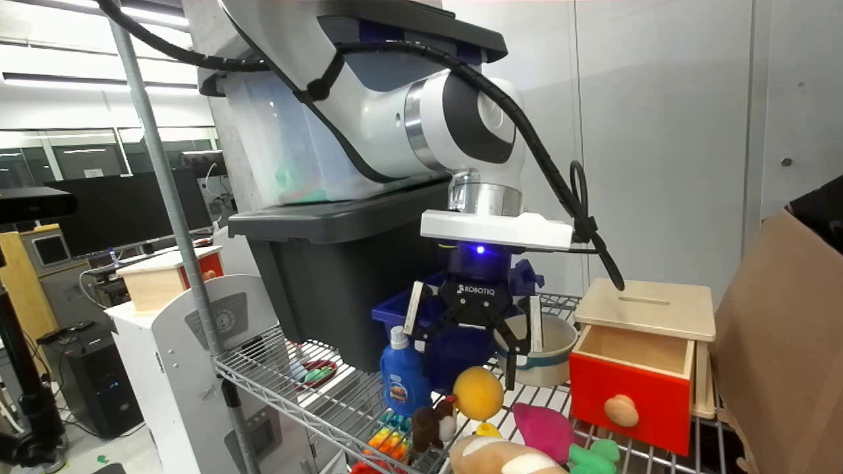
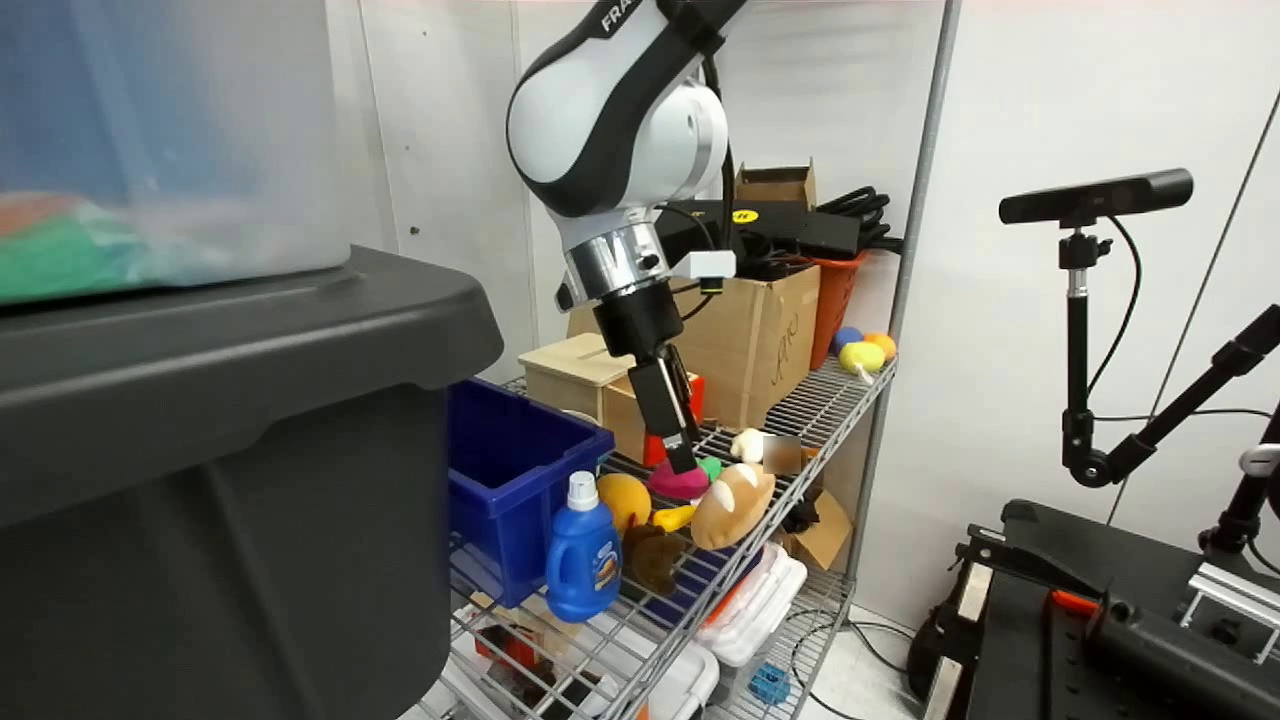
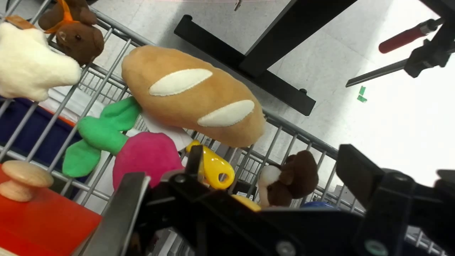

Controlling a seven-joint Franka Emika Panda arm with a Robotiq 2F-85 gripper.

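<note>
My gripper (image 1: 468, 371) is open and hangs above the wire shelf, nothing between its fingers. In exterior view 1 an orange ball (image 1: 479, 394) shows beneath the gap. A blue detergent bottle (image 1: 404, 374) stands upright to the left, and a small brown-and-white plush (image 1: 435, 423) is beside the ball. The wrist view shows a plush bread loaf (image 3: 194, 96), a pink-and-green plush beet (image 3: 147, 155) and a yellow toy (image 3: 216, 170) below the fingers. My gripper's dark body hides most of the ball there.
A blue bin (image 2: 516, 450) and a pale pot (image 1: 545, 351) stand toward the back. On the right is a wooden box whose red drawer (image 1: 629, 395) is pulled out, empty where visible. A large dark tote (image 1: 332, 276) bounds the left side. The shelf's front edge drops to the floor.
</note>
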